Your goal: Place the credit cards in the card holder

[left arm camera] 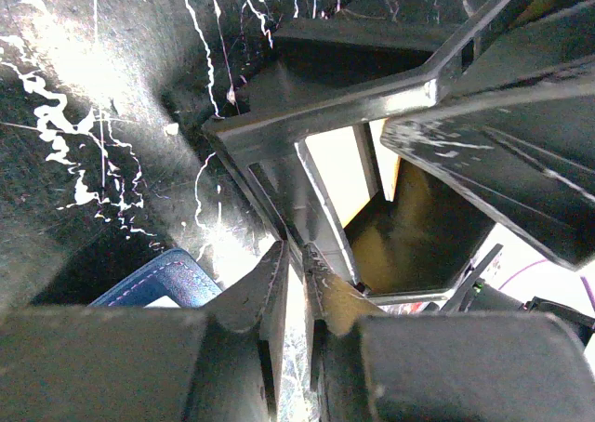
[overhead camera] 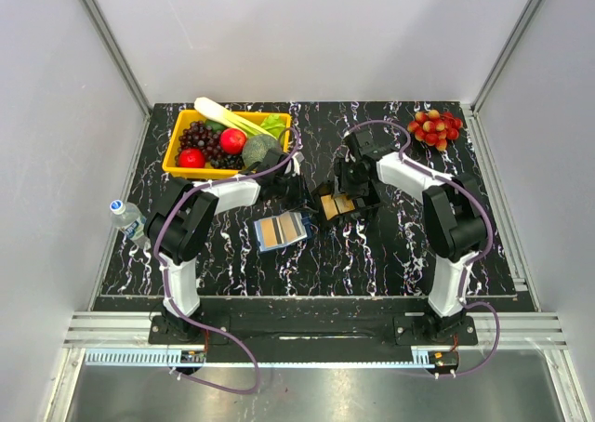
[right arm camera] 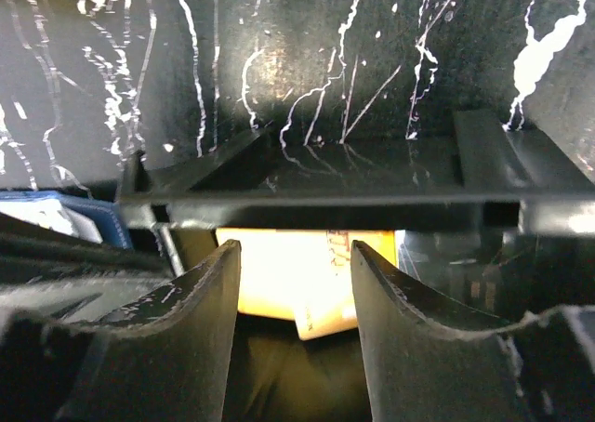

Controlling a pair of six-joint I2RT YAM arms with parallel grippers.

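Note:
A black card holder [overhead camera: 349, 213] with tan cards [overhead camera: 331, 205] in it sits at the table's centre. My left gripper [overhead camera: 302, 199] is shut on the holder's left edge [left arm camera: 260, 176]. My right gripper [overhead camera: 346, 176] stands open over the holder, its fingertips at the light cards [right arm camera: 279, 269] inside. Left of the holder, near the front, lies a blue case [overhead camera: 279, 231] [left arm camera: 163, 278] with more cards.
A yellow basket [overhead camera: 172, 162] of produce fills the back left. A water bottle [overhead camera: 130, 219] stands at the left edge, and a bunch of red fruit [overhead camera: 434, 127] lies at the back right. The front right is clear.

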